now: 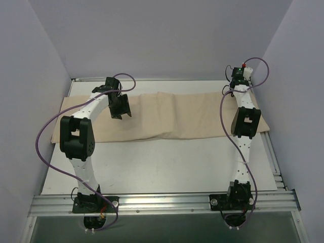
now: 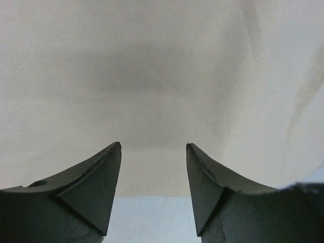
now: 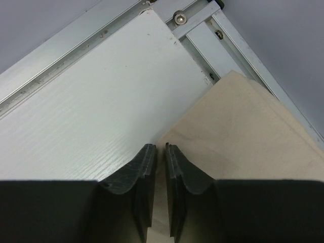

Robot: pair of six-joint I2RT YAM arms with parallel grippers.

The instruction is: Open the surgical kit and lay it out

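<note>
A beige cloth [image 1: 200, 115] lies spread across the white table, with a raised fold near its middle. My left gripper [image 1: 121, 112] is open above the cloth's left half; in the left wrist view its two fingertips [image 2: 153, 146] have only cloth beneath them. My right gripper is at the cloth's far right corner, its fingertips close together on the cloth's edge; whether cloth is between them is unclear. The right arm hides part of that end in the top view. No instruments are visible.
Bare white table [image 1: 177, 167] is free along the front and in a narrow strip behind the cloth. Metal rails [image 3: 217, 53] and grey walls border the table, close to my right gripper at the back right.
</note>
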